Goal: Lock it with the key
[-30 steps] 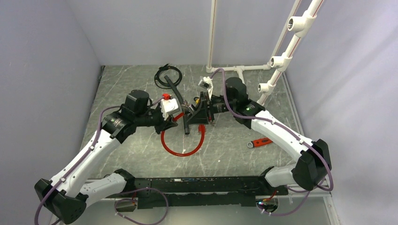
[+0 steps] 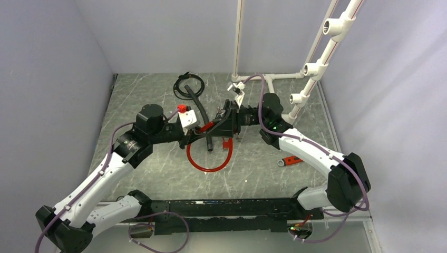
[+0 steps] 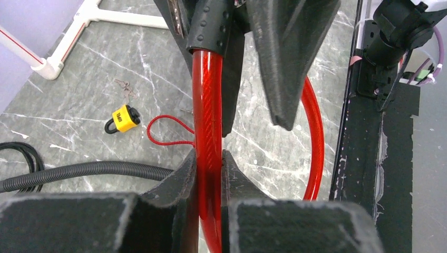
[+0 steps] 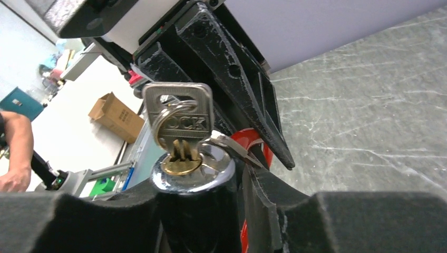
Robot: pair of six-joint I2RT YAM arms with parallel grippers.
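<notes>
A red cable lock loops below both grippers; its red cable hangs over the table. My left gripper is shut on the cable, close to the black sleeve at its end. The lock's black cylinder is held between the fingers of my right gripper. A silver key stands upright at the brass keyway, a ring through its bow and a second key hanging from it. How deep the upright key sits cannot be made out. In the top view, the grippers nearly meet.
A yellow padlock and a thin red cord loop lie on the grey table. A black corrugated hose, a coiled black cable and an orange-handled tool lie around. White pipes stand at the back right. Front table areas are clear.
Both grippers and the red loop have shifted right. The left gripper has come closer to the right one. The right wrist has turned slightly.
</notes>
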